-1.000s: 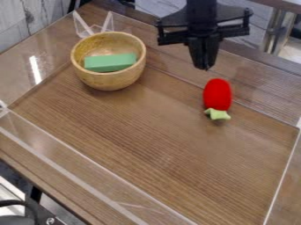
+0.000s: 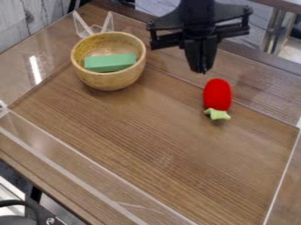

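Note:
My dark gripper (image 2: 198, 42) hangs at the top centre, above the wooden table (image 2: 141, 158); it looks shut, with nothing seen between its fingers, though the fingertips are small and dark. Below and right of it lies a red object (image 2: 216, 93) with a small pale green piece (image 2: 216, 114) at its lower end. To the left, a wooden bowl (image 2: 125, 74) holds a green block (image 2: 109, 62).
The front and middle of the table are clear. Dark cables or parts show at the lower left corner, and a light frame (image 2: 282, 18) stands at the upper right edge.
The gripper has shifted very slightly near the top centre. The objects on the table have not visibly moved.

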